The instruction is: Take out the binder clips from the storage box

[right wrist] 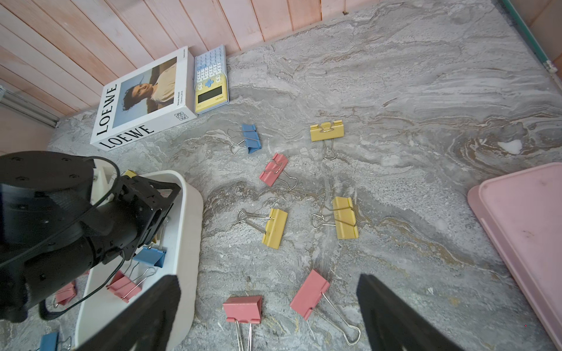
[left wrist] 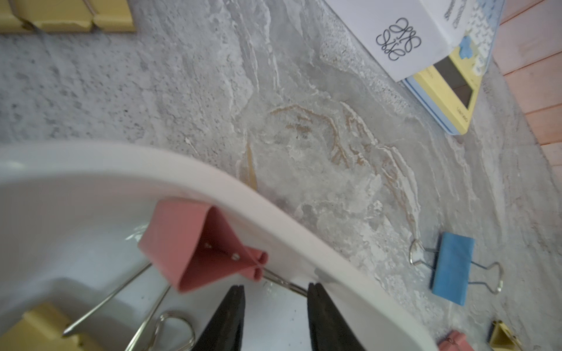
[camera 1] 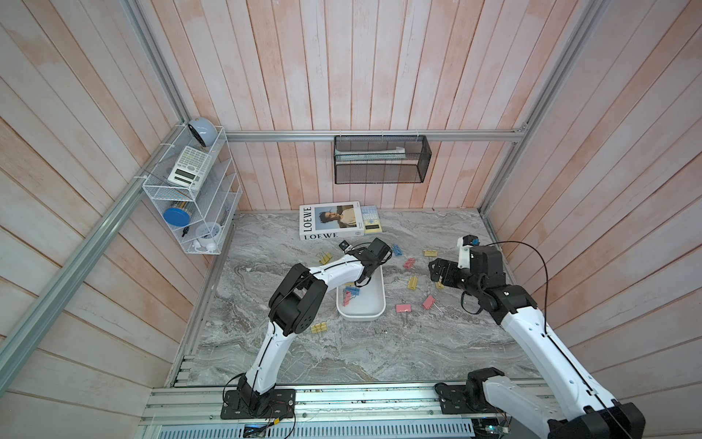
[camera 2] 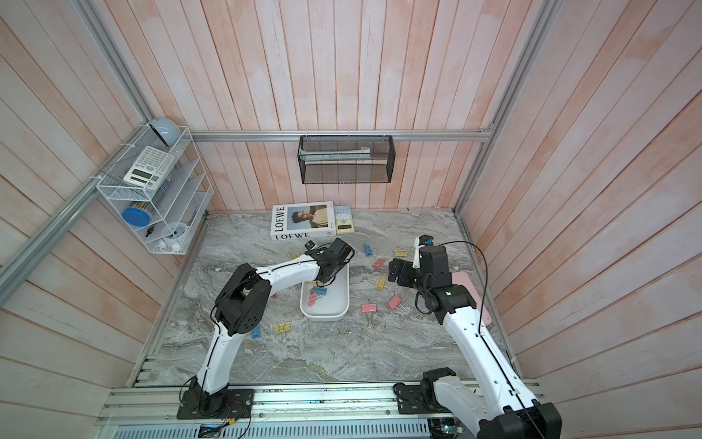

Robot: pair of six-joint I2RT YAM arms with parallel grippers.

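My left gripper reaches down into the white storage box (camera 1: 373,303), its fingers apart just below a pink binder clip (left wrist: 175,239) lying against the box wall. A yellow clip lies in the box too, with a blue clip (right wrist: 149,256) and another pink one (right wrist: 123,286) visible in the right wrist view. My right gripper (camera 1: 438,269) hovers open over the table to the right, nothing between its fingers. Several pink, yellow and blue clips lie loose around the box.
A LOEWE book (right wrist: 140,99) and a calculator (right wrist: 210,79) sit at the back. A pink tray (right wrist: 521,234) is at the right. A wire shelf (camera 1: 190,190) and a mesh basket (camera 1: 380,168) hang on the walls.
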